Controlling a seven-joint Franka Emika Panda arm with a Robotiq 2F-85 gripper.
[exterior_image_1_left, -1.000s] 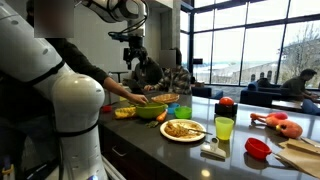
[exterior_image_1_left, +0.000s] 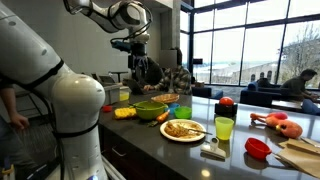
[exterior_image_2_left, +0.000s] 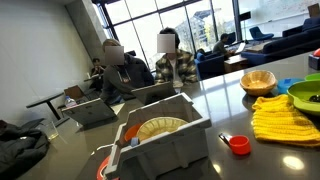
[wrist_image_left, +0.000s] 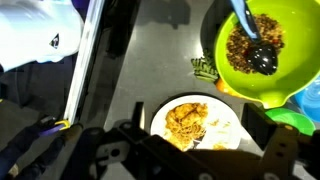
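Note:
My gripper (exterior_image_1_left: 138, 68) hangs high above the table, its fingers apart and empty. In the wrist view its dark fingers (wrist_image_left: 258, 125) frame a white plate (wrist_image_left: 160, 122) of noodle-like food (wrist_image_left: 184, 124) far below. Up and to the right there lies a green bowl (wrist_image_left: 226, 72) holding brown bits (wrist_image_left: 237, 49) and a spoon (wrist_image_left: 262, 56) with a blue handle. Exterior view 1 has the green bowl (exterior_image_1_left: 152, 108) behind the plate (exterior_image_1_left: 171, 137), with a utensil (exterior_image_1_left: 192, 129) resting across the plate.
Toward the right stand a yellow-green cup (exterior_image_1_left: 224, 128), a red bowl (exterior_image_1_left: 257, 149) and orange toys (exterior_image_1_left: 289, 128). A grey bin (exterior_image_2_left: 172, 152) holding bowls, a small red cup (exterior_image_2_left: 239, 145) and a yellow cloth (exterior_image_2_left: 283, 122) show in exterior view 2. People sit behind the table.
A person's arm that reached over the green bowl from the left has withdrawn. My arm and gripper have shifted slightly, ending a little lower. The plate looks unmoved.

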